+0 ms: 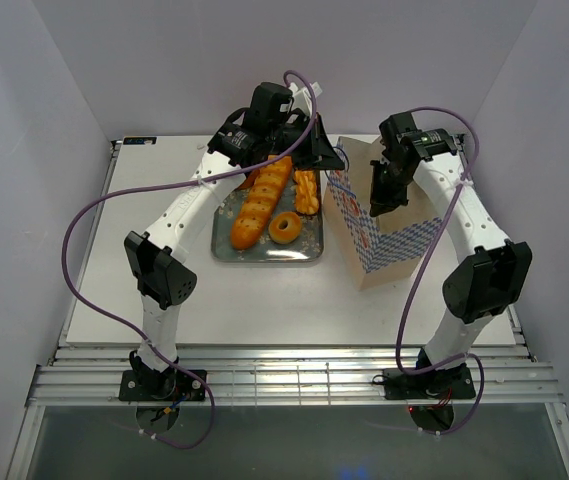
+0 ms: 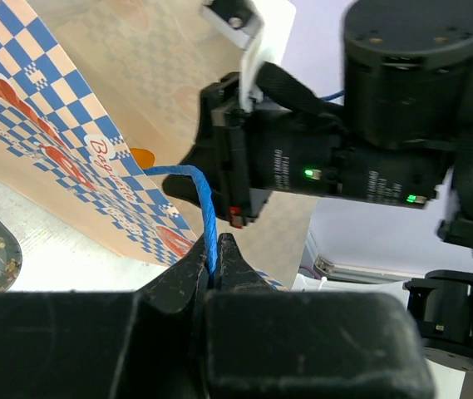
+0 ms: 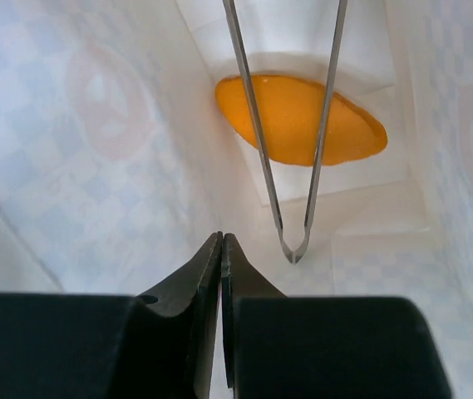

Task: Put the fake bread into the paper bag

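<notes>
The paper bag [image 1: 366,240], blue-checked along its upper walls, stands upright right of the tray with its mouth open. One orange piece of fake bread [image 3: 286,116] lies on the bag's floor in the right wrist view. Its blue handle [image 2: 206,198] is pinched by my left gripper, which is shut at the bag's left edge. My right gripper points into the bag's mouth, its fingers shut with nothing clearly visible between them. Metal tongs [image 3: 258,125] rest in the bag in front of the bread, their bent end just right of my fingertips.
On the table's left-centre, the metal tray [image 1: 304,250] carries a long loaf [image 1: 261,205], a ring-shaped bread [image 1: 285,228] and a braided piece [image 1: 306,192]. The front of the table [image 1: 234,305] is bare.
</notes>
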